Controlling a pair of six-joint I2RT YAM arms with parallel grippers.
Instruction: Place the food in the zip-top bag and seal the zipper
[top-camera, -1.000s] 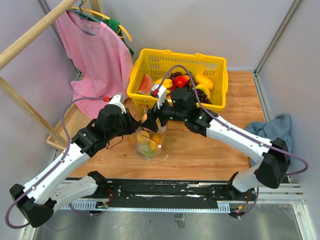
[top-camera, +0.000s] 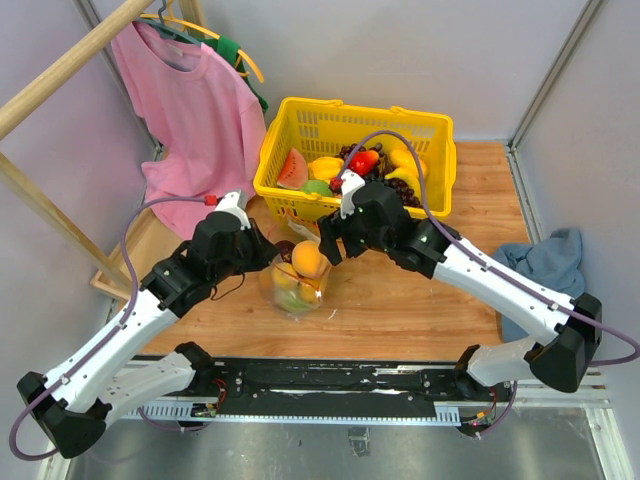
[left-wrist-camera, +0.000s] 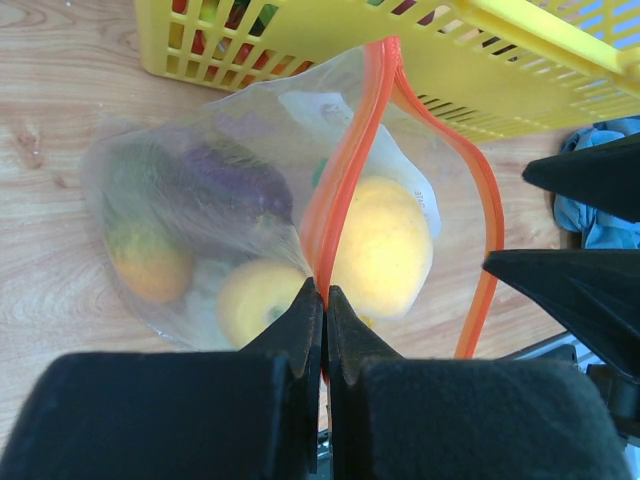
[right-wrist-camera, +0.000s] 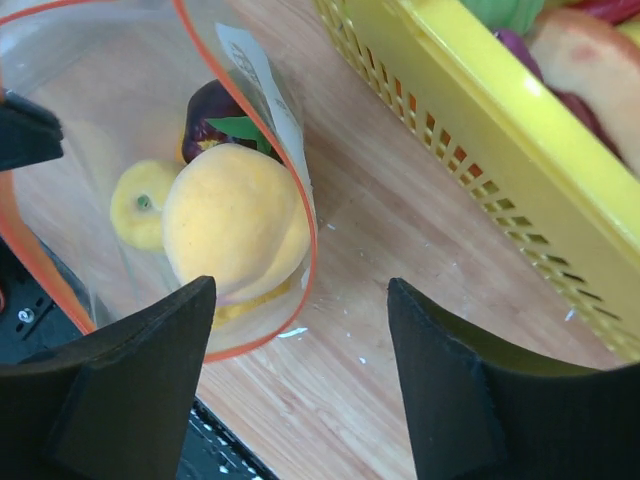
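The clear zip top bag (left-wrist-camera: 230, 110) stands on the wooden table with its orange-rimmed mouth spread wide. Inside it are a large pale orange fruit (right-wrist-camera: 235, 215) near the mouth, a yellow fruit (right-wrist-camera: 140, 203), a dark purple eggplant (left-wrist-camera: 240, 180) and a green-orange mango (left-wrist-camera: 150, 260). My left gripper is shut on one side of the orange rim, pinching its thin edge. Just right of the mouth, my right gripper is open with nothing between its fingers; one finger (right-wrist-camera: 165, 350) is close to the rim.
A yellow basket (top-camera: 280, 150) with watermelon, grapes, yellow fruit and other food stands right behind the bag. Pink clothing (top-camera: 190, 100) hangs at the back left. A blue cloth (top-camera: 545, 270) lies at the right. Front right table space is clear.
The right gripper was at the bag's mouth with the orange fruit; it has let go and drawn away to the right. The fruit now rests in the bag. The left arm has stayed still.
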